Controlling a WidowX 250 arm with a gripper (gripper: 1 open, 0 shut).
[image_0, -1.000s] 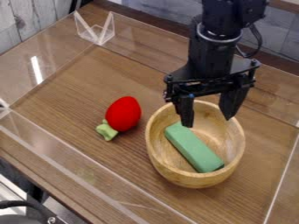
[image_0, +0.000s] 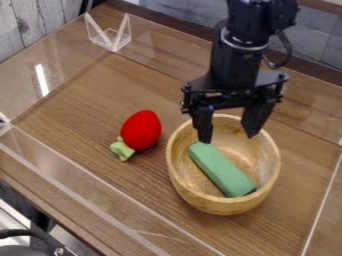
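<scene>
The black gripper (image_0: 235, 112) hangs over the back part of a wooden bowl (image_0: 187, 188), its two fingers spread apart with nothing visible between them. Inside the bowl lies a green block (image_0: 222, 168), below the gripper. Left of the bowl is a red oval object (image_0: 140, 130) with a light green piece (image_0: 123, 149) at its lower end.
The wooden table (image_0: 67, 80) is clear in front and at the right of the bowl. A dark edge runs along the back right, behind the arm, and another shows at the bottom left.
The arm has shifted slightly to the left over the bowl. The bowl, block and red object have not visibly moved.
</scene>
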